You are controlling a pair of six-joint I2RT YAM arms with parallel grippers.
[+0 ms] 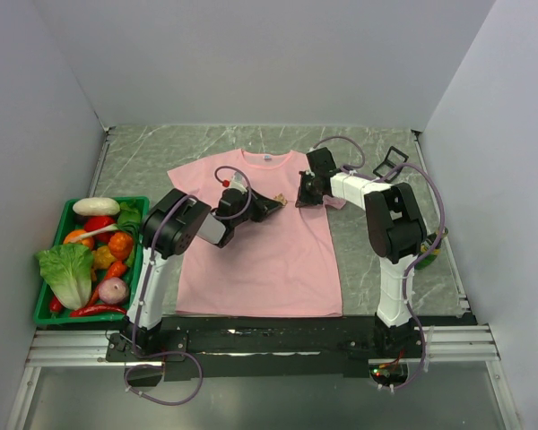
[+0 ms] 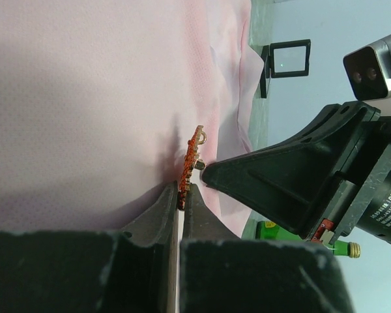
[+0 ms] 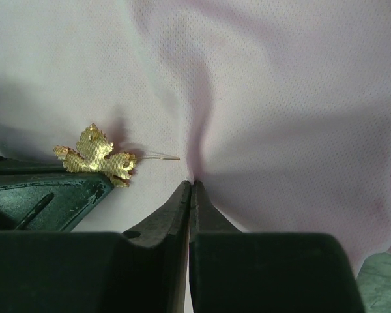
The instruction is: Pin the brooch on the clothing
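Note:
A pink shirt (image 1: pixel 251 278) lies spread over the table. The gold leaf-shaped brooch is held by my left gripper, shut on it; in the left wrist view the brooch (image 2: pixel 190 156) stands edge-on between the fingertips. Its thin pin points right in the right wrist view, the tip right beside a raised fold of the shirt (image 3: pixel 194 124). Whether the tip touches or enters the cloth cannot be told. My right gripper is shut at the foot of that fold, pinching the thin cloth. From above, the left gripper (image 1: pixel 278 205) and right gripper (image 1: pixel 299 205) are close together.
At the left stands a green crate (image 1: pixel 142 255) of vegetables. A small black frame (image 1: pixel 392 163) sits at the back right, and a green bottle (image 1: pixel 429 249) lies at the right edge. The shirt's lower half is clear.

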